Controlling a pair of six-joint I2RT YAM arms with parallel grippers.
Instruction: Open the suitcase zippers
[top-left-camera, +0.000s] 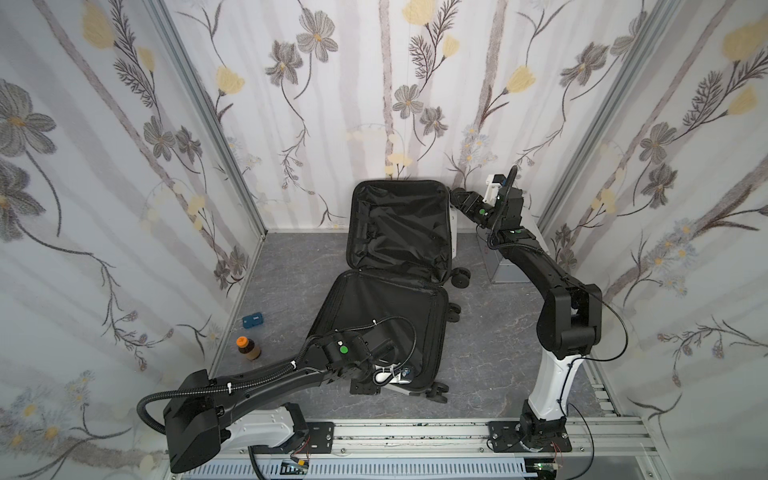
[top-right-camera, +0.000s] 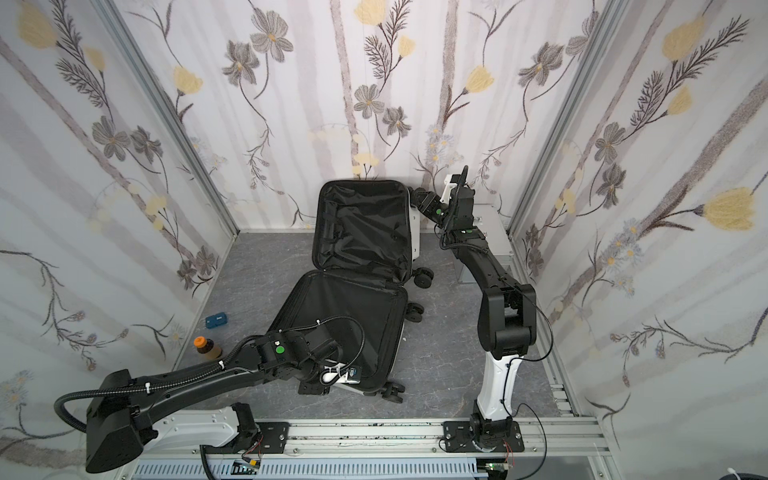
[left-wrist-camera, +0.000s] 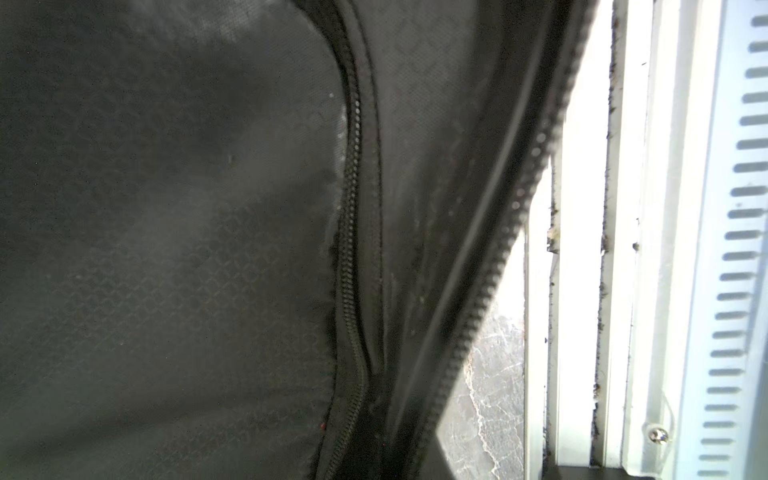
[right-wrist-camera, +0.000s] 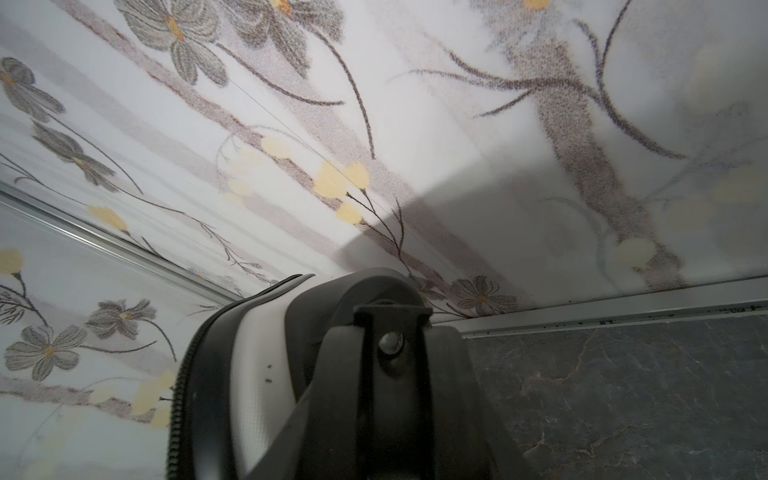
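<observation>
The suitcase (top-left-camera: 376, 308) lies unfolded, with its black-lined base on the floor. Its other half, the lid (top-left-camera: 404, 224), leans back near the rear wall, lining showing. At the base's front edge, my left gripper is open at the black rim; most of the gripper is out of the left wrist view. A toothed zipper edge (left-wrist-camera: 512, 216) runs along that rim; I see no zipper pull. My right gripper is against the dark corner mount on the white lid (right-wrist-camera: 264, 368). Dark parts blend there, so its grip is unclear.
A bottle with an orange cap (top-left-camera: 248, 347) and a small blue box (top-left-camera: 253, 320) stand to the left. A grey box (top-left-camera: 506, 268) sits behind the right arm. Suitcase wheels (top-left-camera: 461, 277) stick out on the right; the floor beyond them is bare.
</observation>
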